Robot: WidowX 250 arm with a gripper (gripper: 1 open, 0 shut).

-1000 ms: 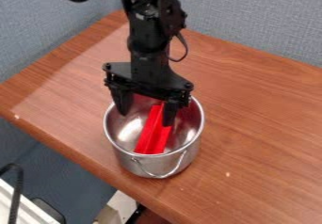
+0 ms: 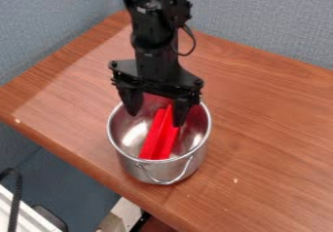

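Note:
A steel pot [image 2: 166, 166] with a wire handle stands at the table's left edge, red sticks or bars [image 2: 160, 136] lying inside it. My black gripper [image 2: 155, 109] hangs just over the pot's mouth, above the red pieces, its fingers open. Its body hides the back of the pot, and whether the fingertips touch anything inside is unclear.
The wooden table [image 2: 260, 129] is clear to the right and behind the pot. At the lower left, beyond the table's edge, are the dark floor, a cable and a white object [image 2: 16, 212].
My gripper has shifted very slightly over the pot; the pot and red pieces look unchanged.

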